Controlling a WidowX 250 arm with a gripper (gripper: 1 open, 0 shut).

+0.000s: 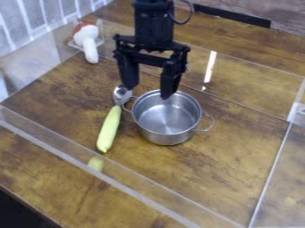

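Observation:
My black gripper [149,78] hangs over the steel pot [168,123], its two fingers spread apart and open, with nothing visible between them. The pot stands on the wooden table, a thin wire handle at its right. A pale yellow-green corn-like piece [109,129] lies left of the pot. A small silver object [121,95] is just behind it, partly by the left finger. A white object with a red part [86,40] stands at the back left.
The wooden table [226,169] is mostly clear at right and front. Transparent low walls or strips cross the table along the left, front and right.

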